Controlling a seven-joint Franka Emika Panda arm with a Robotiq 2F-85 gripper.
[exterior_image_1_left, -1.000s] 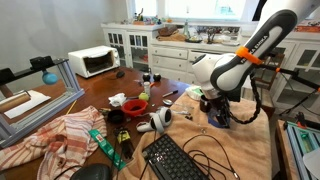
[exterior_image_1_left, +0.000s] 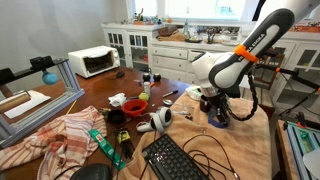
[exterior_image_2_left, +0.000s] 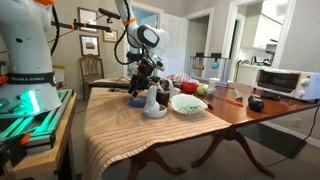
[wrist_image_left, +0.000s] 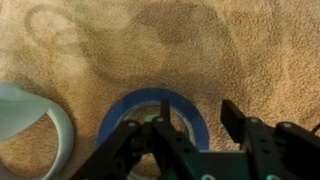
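Observation:
A blue ring (wrist_image_left: 150, 96), like a roll of tape, lies flat on the tan cloth (wrist_image_left: 250, 50). In the wrist view my gripper is right over it with the fingers apart. The left finger (wrist_image_left: 155, 130) overlaps the ring's centre, while the right finger (wrist_image_left: 235, 122) is beyond its right edge. The ring's near side is hidden behind the gripper. Exterior view 1 has the gripper (exterior_image_1_left: 214, 106) pointing down, with a bit of the blue ring (exterior_image_1_left: 218, 122) showing below. Whether the fingers touch the ring cannot be told.
A white rounded object (wrist_image_left: 55, 125) lies close to the ring's left. A black keyboard (exterior_image_1_left: 178, 160) lies on the table near the cloth, with cables beside it. Beyond are a red bowl (exterior_image_1_left: 134, 106), a teal box (exterior_image_1_left: 104, 145) and a striped cloth (exterior_image_1_left: 55, 140).

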